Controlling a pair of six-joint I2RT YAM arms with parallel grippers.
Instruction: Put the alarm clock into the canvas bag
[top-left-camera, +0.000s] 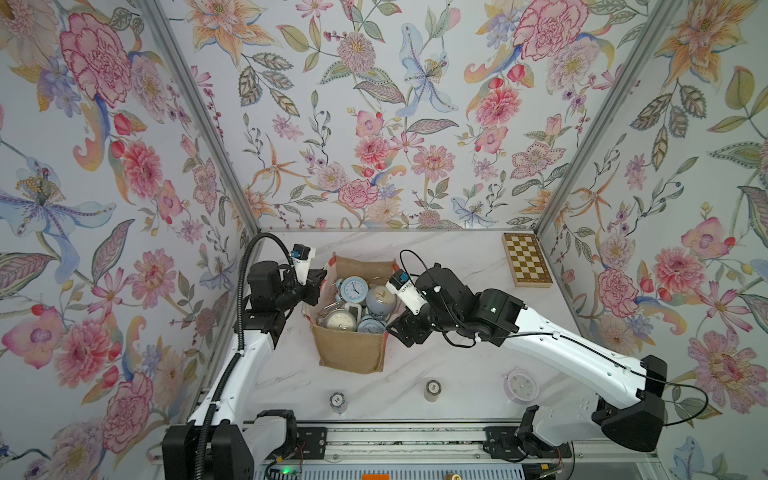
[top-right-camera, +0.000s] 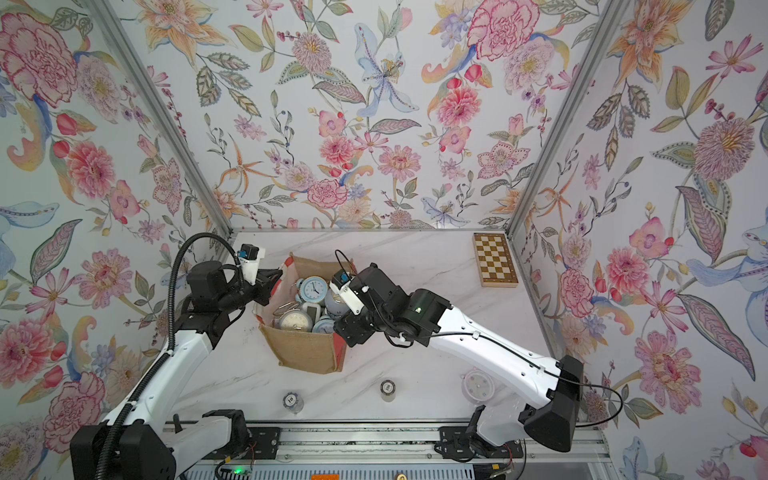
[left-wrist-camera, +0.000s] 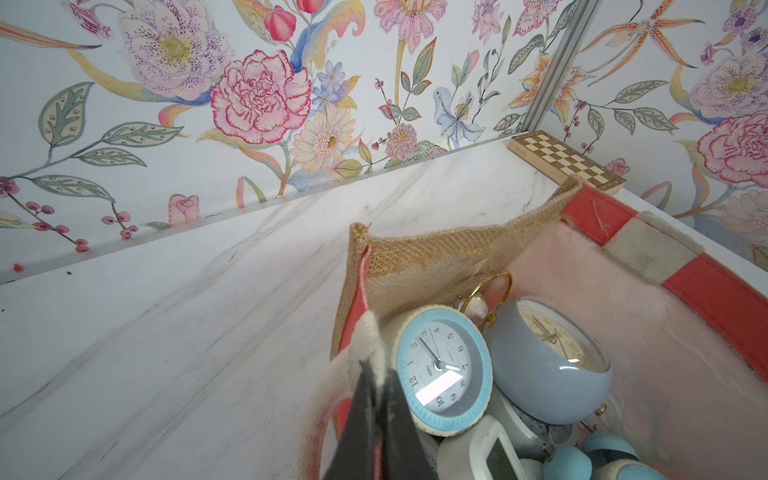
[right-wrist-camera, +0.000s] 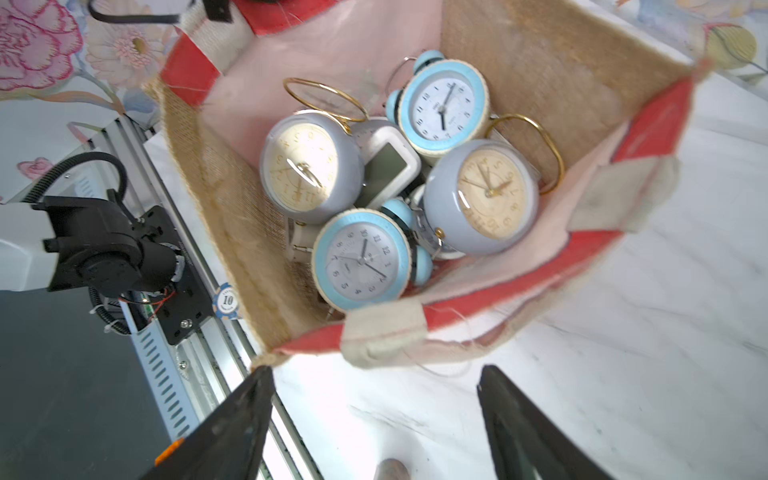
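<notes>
The tan canvas bag (top-left-camera: 350, 349) stands open on the left half of the table. Several alarm clocks lie inside it, among them a blue-rimmed one (right-wrist-camera: 445, 104), another blue-rimmed one (right-wrist-camera: 361, 257) and two rounded grey ones with cream faces. At the bag's left edge, my left gripper is shut, with the blurred pale-and-red rim cloth pinched at its tips. My right gripper is open beside the bag's right rim, its fingers (right-wrist-camera: 512, 432) wide apart and nothing between them.
Two small round items, one pale (top-left-camera: 337, 401) and one darker (top-left-camera: 433, 389), stand near the table's front edge. A pink round clock (top-left-camera: 521, 385) lies at front right, beneath the right arm. A chessboard (top-left-camera: 527, 259) occupies the back right corner; the back middle is bare.
</notes>
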